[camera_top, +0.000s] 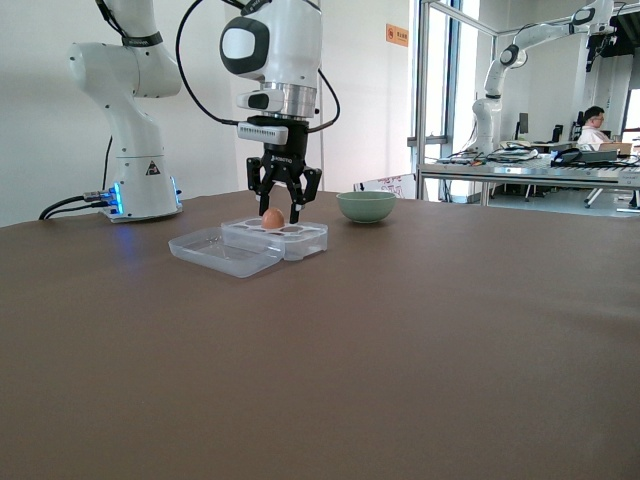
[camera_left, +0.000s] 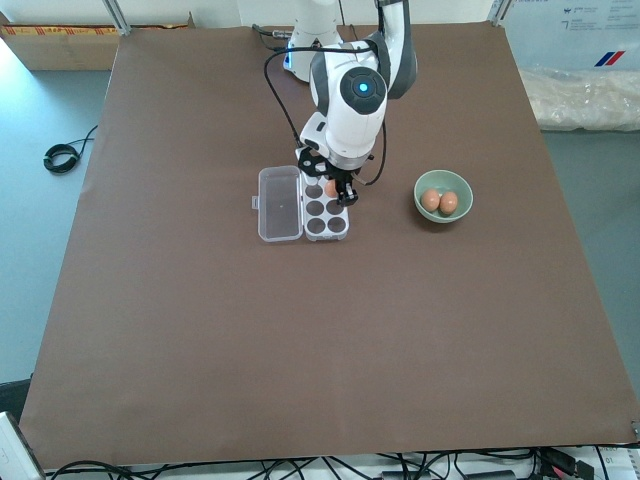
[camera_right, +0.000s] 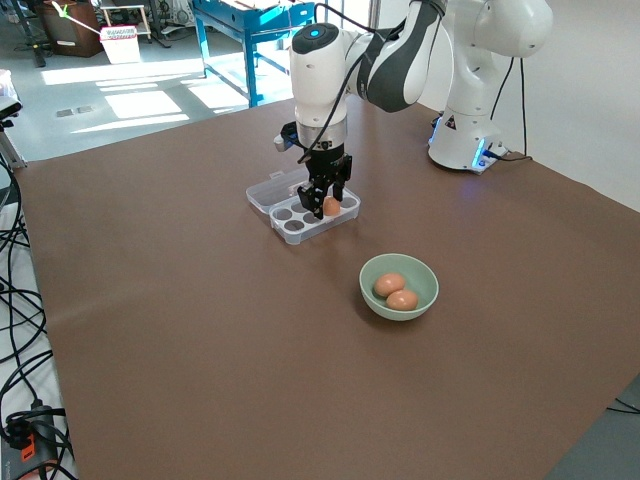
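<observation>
A clear plastic egg box (camera_left: 326, 222) with its lid (camera_left: 279, 203) folded open lies mid-table; one brown egg (camera_top: 273, 219) sits in it, the other visible cups empty. My black gripper (camera_top: 277, 202) hangs just over the box at that egg, its fingers apart in the top view, one either side of and above the egg; whether they touch it I cannot tell. A green bowl (camera_right: 398, 307) to the box's side holds two brown eggs (camera_right: 389, 284) (camera_left: 448, 203).
The brown table (camera_left: 330, 350) is clear across its front and sides. Cables (camera_left: 110, 470) run along the near edge beyond the tabletop. The arm's base stands at the back.
</observation>
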